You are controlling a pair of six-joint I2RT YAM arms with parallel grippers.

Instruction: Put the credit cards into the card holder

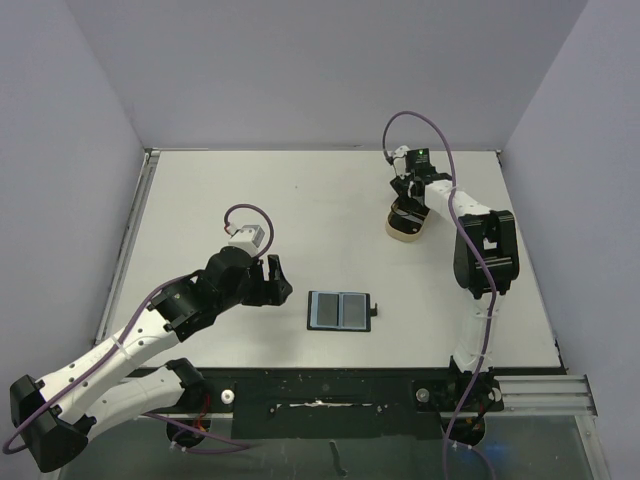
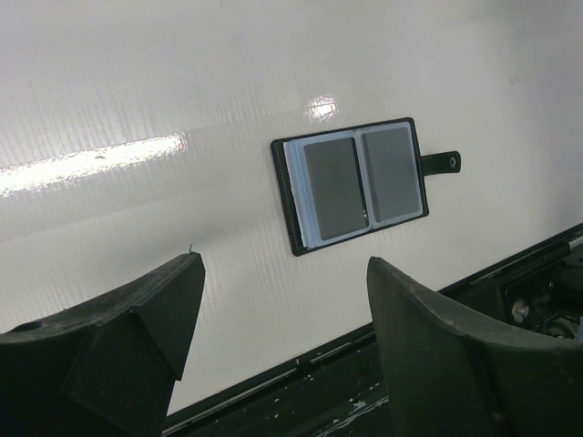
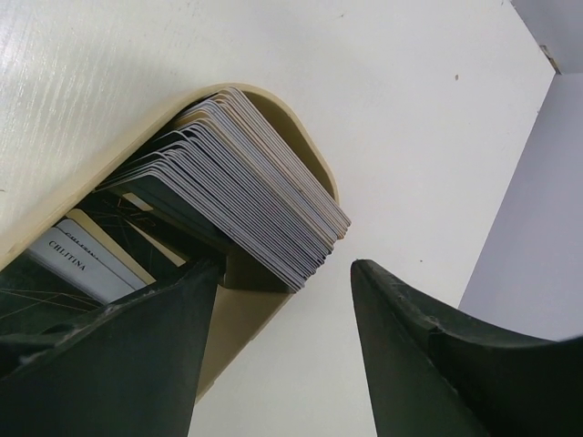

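Observation:
A row of thin stacked cards leans inside an oval beige holder, its edges uppermost in the right wrist view. My right gripper is open over it: one finger overlaps the holder's inside, the other shows past the card ends, and nothing is clamped between them. Lying open and flat near the table's front is a black card holder with clear sleeves and a snap strap. To its upper left in the top view, my left gripper stands open and empty.
A pale card with printed lettering lies in the other part of the beige holder. The white table is bare across its middle and far left. Grey walls close in the sides and back.

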